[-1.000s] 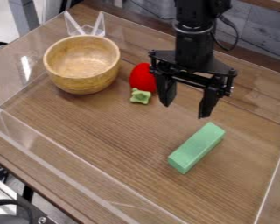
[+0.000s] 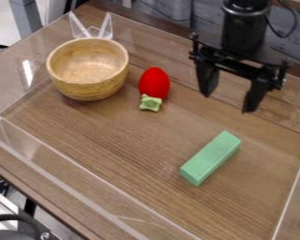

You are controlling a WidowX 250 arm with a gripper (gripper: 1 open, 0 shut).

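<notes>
My gripper (image 2: 232,85) hangs over the back right of the wooden table, its dark fingers spread apart and pointing down, with nothing visible between them. A green bar (image 2: 210,157) lies diagonally in front of it, apart from it. To its left lie a red egg-shaped object (image 2: 156,82) and a small light green piece (image 2: 150,102).
A tan bowl (image 2: 87,67) stands at the back left, with a white rabbit-ear shape behind it. The table's front left and middle are clear. The table's edges show at left and right.
My gripper has moved back and to the right, away from the red object and the green bar. The objects on the table have not visibly moved.
</notes>
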